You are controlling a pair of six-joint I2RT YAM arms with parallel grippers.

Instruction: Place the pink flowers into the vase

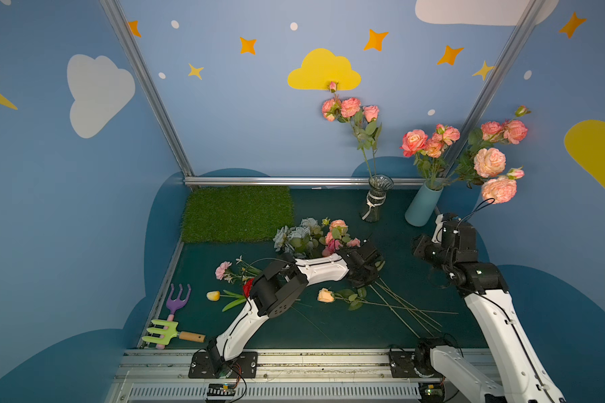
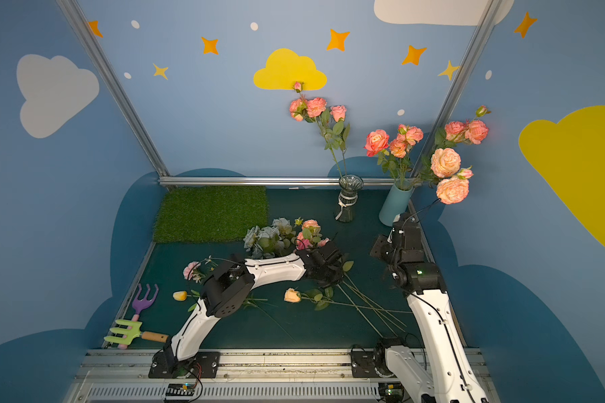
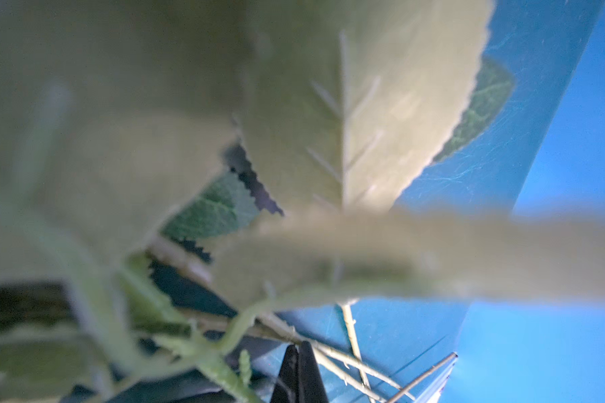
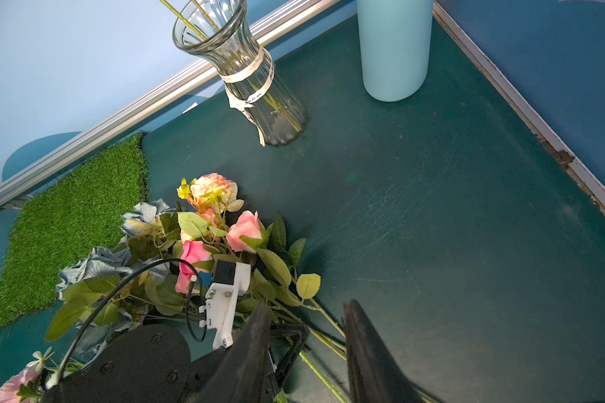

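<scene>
Pink flowers lie on the table near blue-grey ones, their stems stretching toward the front right. My left gripper is down at these stems, its fingers shut; no stem shows clearly between the fingertips, and large blurred leaves cover much of the left wrist view. At the back stands a glass vase with a white tie, holding one tall pink spray. A blue vase to its right carries several pink blooms. Over the right side of the table, my right gripper is open and empty.
A cream rose lies in front of the left arm, its stem crossing the others. Grass mat fills the back left. Toy forks rest at the front left. Bare table lies before the blue vase.
</scene>
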